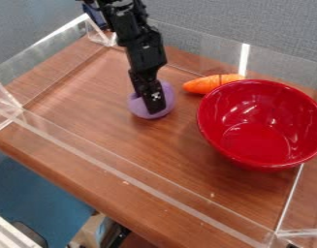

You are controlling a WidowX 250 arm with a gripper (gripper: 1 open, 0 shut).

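A black robot arm reaches down from the top centre of the camera view, its gripper (pixel 153 97) low over a round purple object (pixel 143 108) on the wooden table. The gripper's tip covers part of the purple object, so whether its fingers are open or shut on it is unclear. A red bowl (pixel 258 124) stands to the right, and an orange carrot (pixel 212 83) lies behind the bowl's left side, to the right of the gripper.
Clear plastic walls (pixel 258 58) edge the wooden table (pixel 109 160). The table's left and front areas are bare. A blue floor shows below the left edge.
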